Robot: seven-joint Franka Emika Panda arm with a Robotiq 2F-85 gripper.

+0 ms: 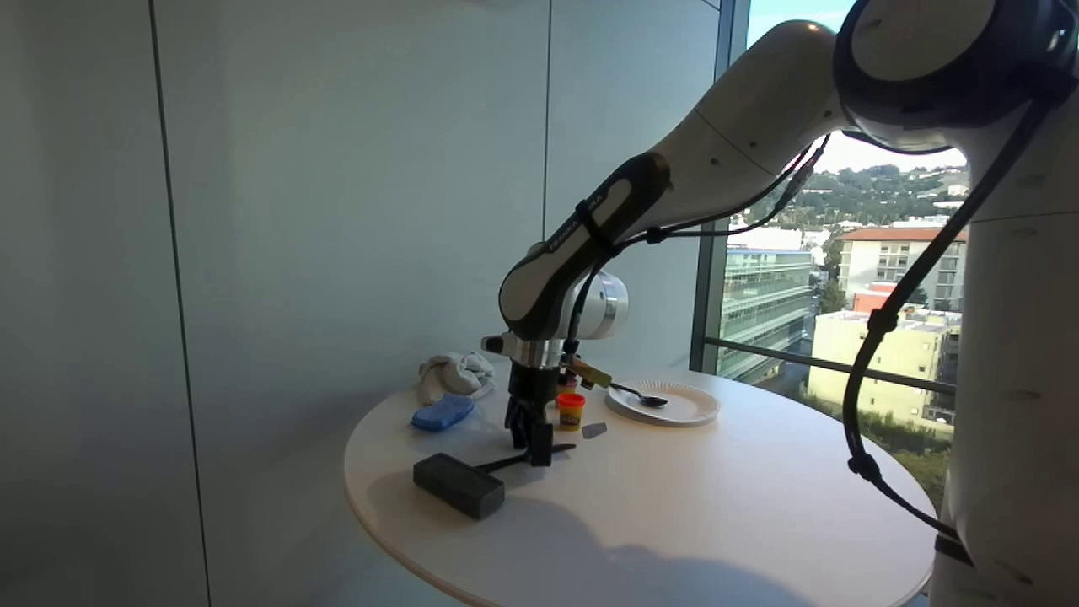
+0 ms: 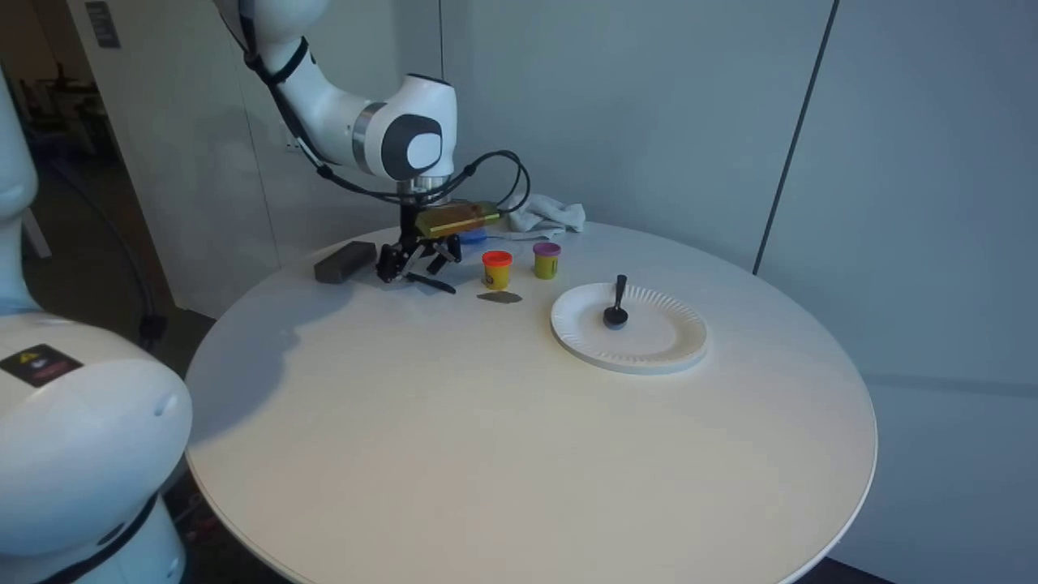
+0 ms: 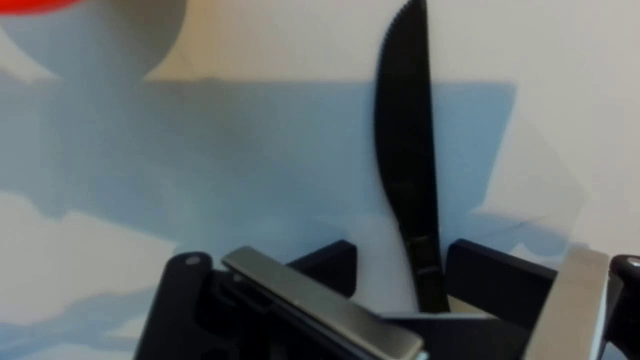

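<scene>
A black plastic knife lies on the white table, its serrated blade pointing up in the wrist view. My gripper is low over the table and part open, its two fingers on either side of the knife near the base of the blade. The right fingertip is very close to the knife, while a clear gap separates the left fingertip from it. In exterior view 1, the knife's handle reaches toward a dark grey block. The gripper hides part of the knife.
An orange-lidded tub and a purple-lidded tub stand near the gripper. A paper plate holds a black spoon. A blue sponge and grey cloth lie at the back. The table's front is clear.
</scene>
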